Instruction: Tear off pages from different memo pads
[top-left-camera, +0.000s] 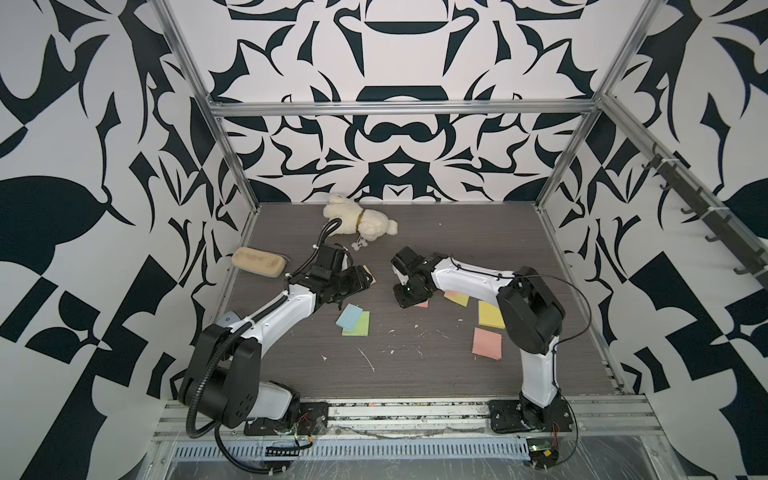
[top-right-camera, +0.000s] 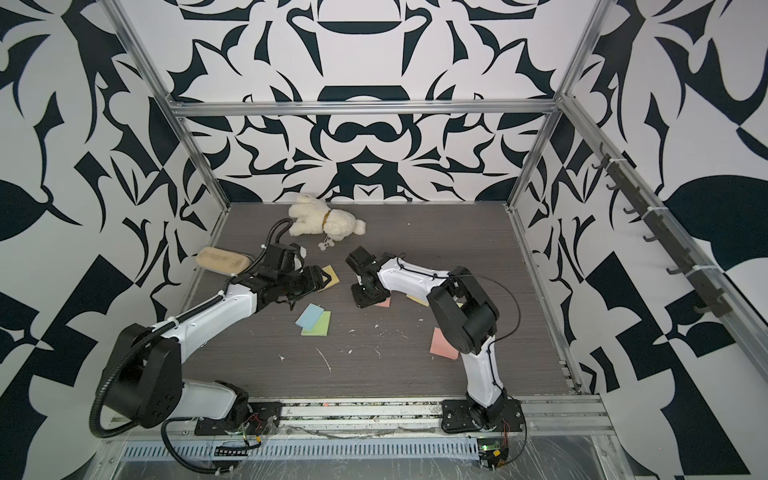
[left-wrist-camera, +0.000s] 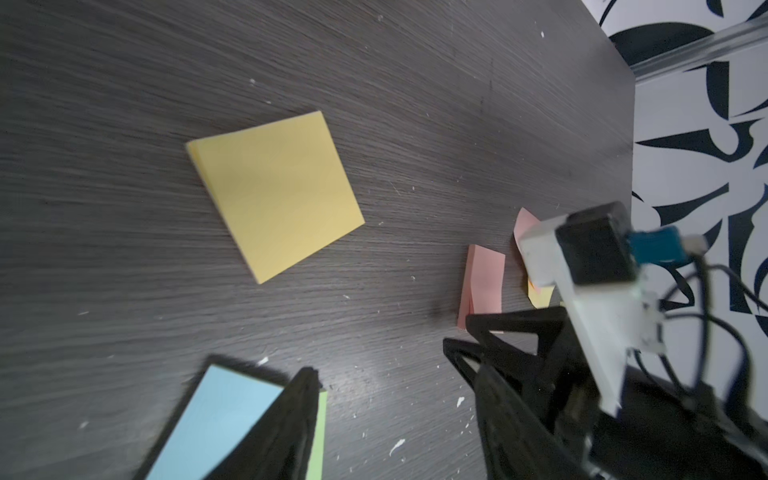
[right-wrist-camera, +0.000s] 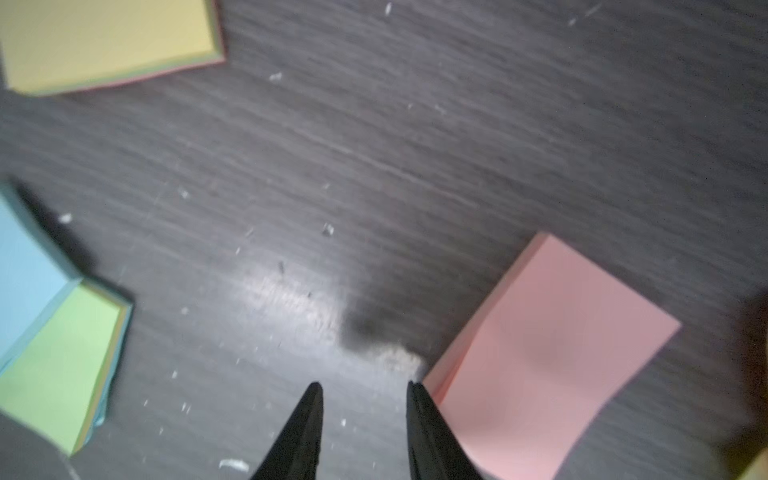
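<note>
Both grippers hang above the table with nothing between their fingers. My left gripper is open, near a yellow memo pad (left-wrist-camera: 276, 192) lying flat. My right gripper also stands open, its tips beside a pink pad (right-wrist-camera: 560, 360) whose top sheet lifts slightly along one edge. A light-blue pad or sheet (top-left-camera: 349, 317) overlaps a green pad (top-left-camera: 358, 324) in front of the left gripper. Under the right arm, another yellow pad (top-left-camera: 457, 298) is partly covered; the left wrist view shows a pink sheet (left-wrist-camera: 524, 224) by it.
Farther right lie a yellow pad (top-left-camera: 490, 314) and a pink piece (top-left-camera: 486, 343). A white plush toy (top-left-camera: 360, 222) rests at the back, and a tan oblong block (top-left-camera: 259, 261) at the left edge. Paper scraps litter the clear front middle.
</note>
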